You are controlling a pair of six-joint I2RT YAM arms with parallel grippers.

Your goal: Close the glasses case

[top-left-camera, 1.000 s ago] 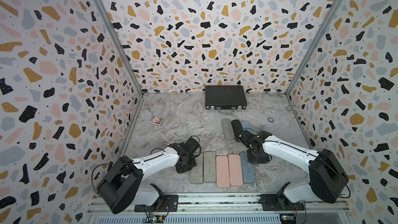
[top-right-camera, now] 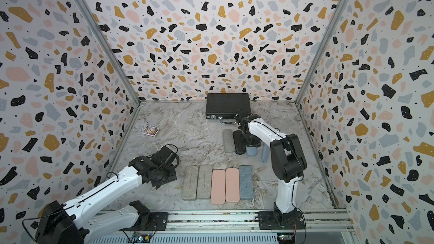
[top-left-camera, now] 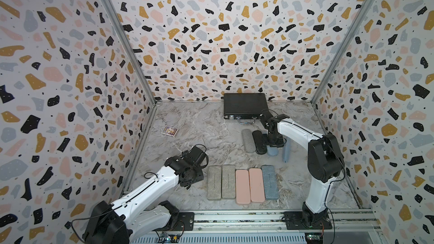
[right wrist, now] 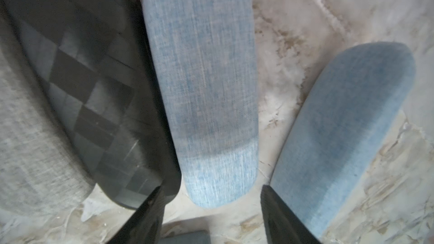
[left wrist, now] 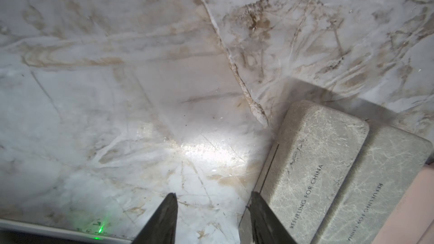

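Note:
Glasses cases lie on the marble table, all looking closed: grey [right wrist: 36,144], black checked [right wrist: 95,99], light blue [right wrist: 203,85] and another light blue [right wrist: 339,122] at the right back; two stone-grey [left wrist: 316,167], two pink [top-left-camera: 242,185] and one blue-grey [top-left-camera: 270,183] along the front. My right gripper hovers open over the middle light-blue case, nothing held. My left gripper is open over bare table, just left of the stone-grey cases.
A black briefcase [top-left-camera: 245,104] stands at the back. A small patterned card box [top-left-camera: 169,131] lies at back left. The middle-left of the table is clear.
My right arm has moved back from the front row to over the back cases. My left gripper has shifted left and risen slightly.

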